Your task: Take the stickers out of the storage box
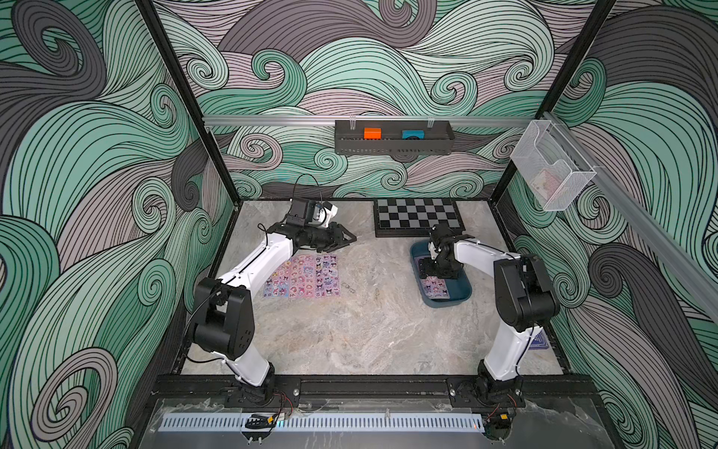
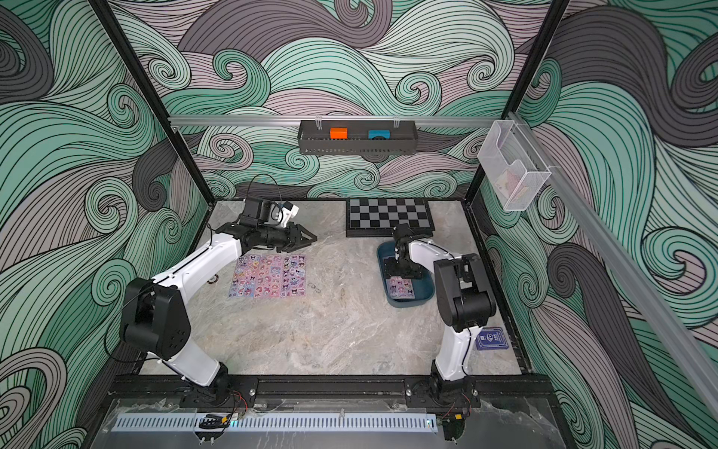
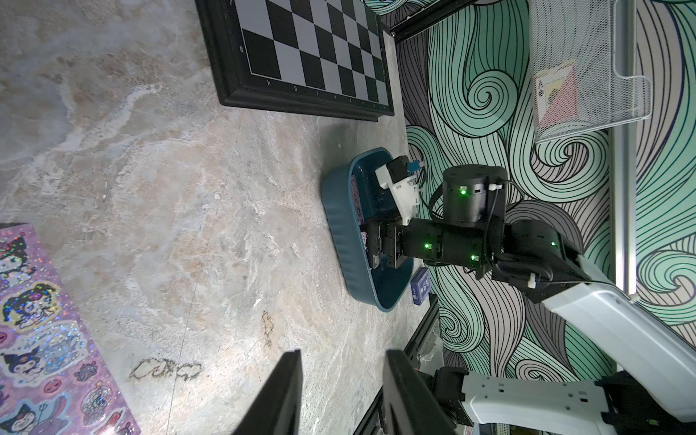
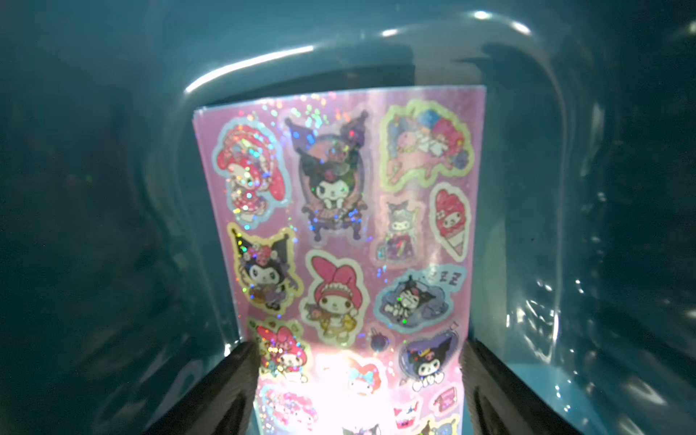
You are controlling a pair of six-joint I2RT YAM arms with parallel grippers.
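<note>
A pink, glittery sticker sheet (image 4: 340,239) lies inside the blue-green storage box (image 3: 344,239), which stands at the right of the table. My right gripper is open down in the box, its blurred fingers (image 4: 210,391) at either side of the sheet's near part; whether they touch it I cannot tell. More sticker sheets (image 1: 303,277) lie flat side by side on the table at the left. Above their far edge hovers my left gripper, open, with bare table showing between its fingers.
A chessboard (image 1: 416,214) lies at the back, just behind the box. A blue card pack (image 2: 492,339) rests at the right front edge. On the right wall hangs a white mesh basket (image 1: 552,168). The table's middle and front (image 1: 366,329) are otherwise bare.
</note>
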